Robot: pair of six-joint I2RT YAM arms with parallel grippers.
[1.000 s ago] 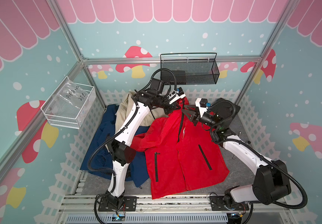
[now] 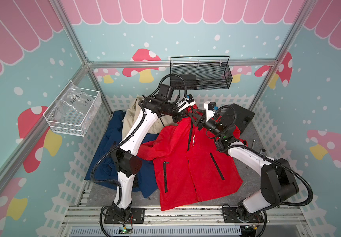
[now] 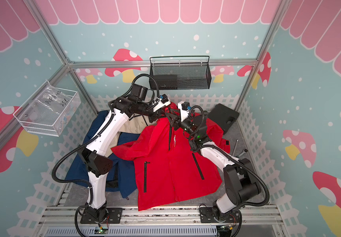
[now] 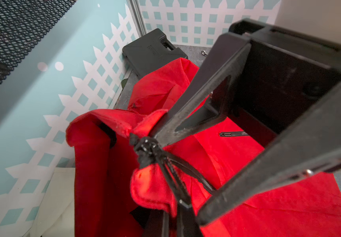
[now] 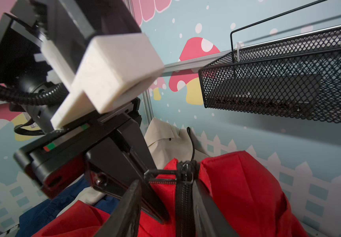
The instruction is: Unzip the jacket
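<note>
The red jacket (image 2: 214, 173) lies spread on the table, its collar raised. In the right wrist view the black zip (image 5: 184, 209) runs up to the slider (image 5: 187, 169), whose pull tab (image 5: 160, 176) points sideways to the left. My right gripper is part open, its fingers on either side of the zip, just below the slider. In the left wrist view the right fingers (image 4: 202, 114) come close to the slider from the right. My left gripper is shut on the end of the zip slider's pull tab.
A blue garment (image 2: 107, 158) and a beige one (image 2: 133, 114) lie left of the jacket. Behind hangs a black mesh basket (image 2: 214, 77); a dark case (image 2: 243, 116) stands at the back right. Both grippers are very close together.
My right gripper has moved left and slightly up to the collar, closing the gap to the left gripper. The left arm has barely moved.
</note>
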